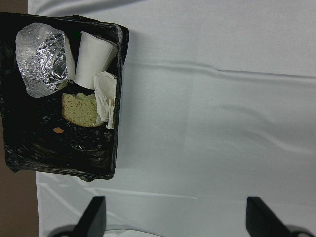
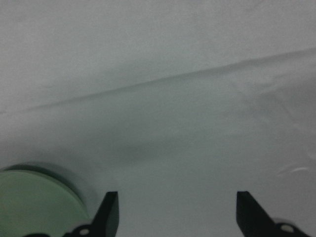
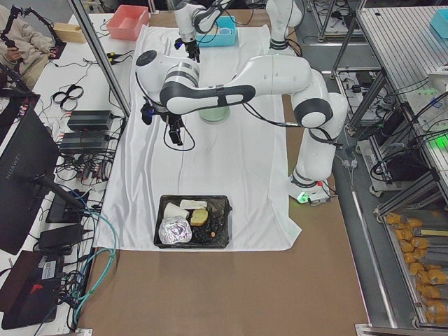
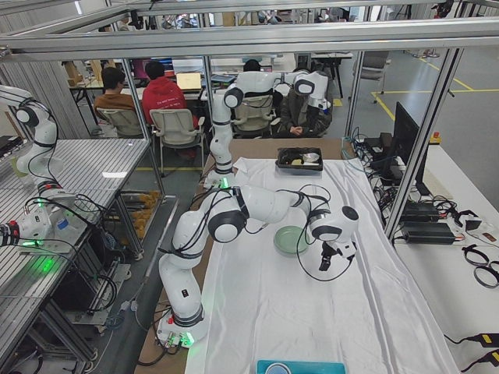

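My left gripper is open and raised over the white cloth; its wrist view shows a black tray (image 1: 98, 168) holding crumpled foil (image 1: 42, 59), a white paper cup (image 1: 91, 59), crumpled paper (image 1: 104, 96) and a bread slice (image 1: 79, 109). My right gripper is open above the cloth, empty, with a green plate (image 2: 37, 202) at the lower left of its wrist view. The plate (image 4: 290, 240) lies mid-cloth in the camera right view.
A blue bin (image 3: 225, 40) is at the far end of the cloth, partly behind the right arm. A monitor (image 3: 21, 175), cables and electronics line the side table. Much of the cloth is clear.
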